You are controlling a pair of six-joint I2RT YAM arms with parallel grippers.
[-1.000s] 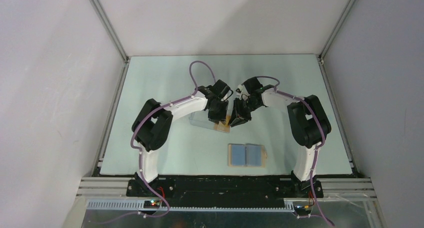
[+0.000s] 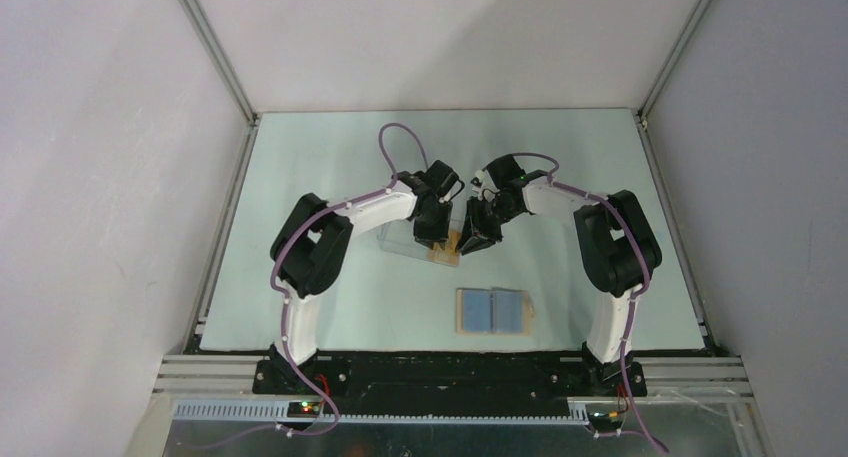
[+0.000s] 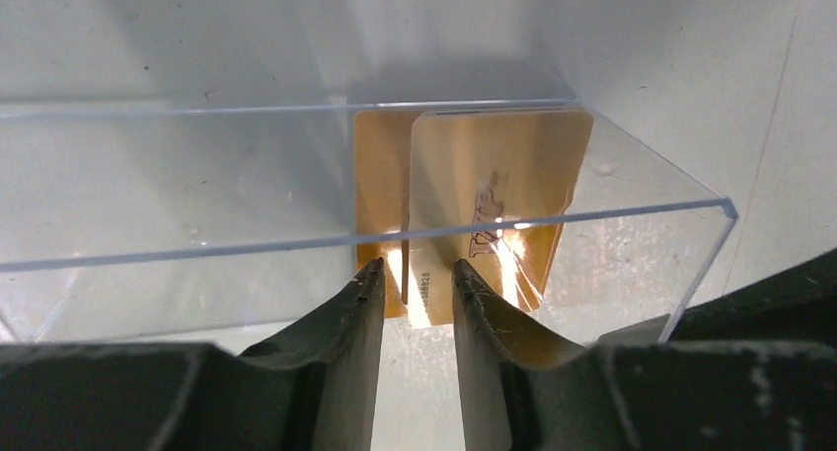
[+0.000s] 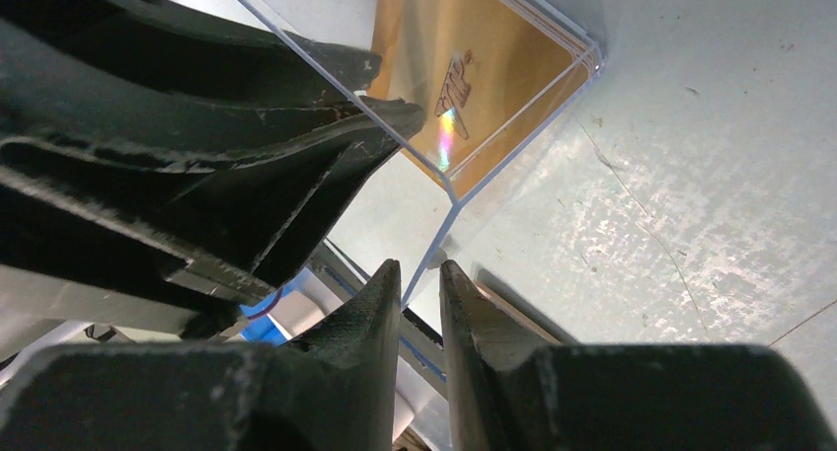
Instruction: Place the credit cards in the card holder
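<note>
The clear card holder (image 3: 197,239) holds gold cards (image 3: 494,170), stacked at one end, in the middle of the table. My left gripper is over the holder's long wall at the cards, its fingertips a little apart and nothing seen held between them. My right gripper is at the holder's end corner, fingertips slightly apart around the clear edge; whether they touch it I cannot tell. The left gripper's black body fills the upper left of the right wrist view. In the top view both grippers (image 2: 432,243) partly hide the holder.
A tan board with two blue pads (image 2: 476,309) lies near the front edge, right of centre. The table (image 2: 280,157) is clear at the back and left. The two arms are very close together.
My left arm has shifted very slightly over the holder. My right arm and the holder look unchanged.
</note>
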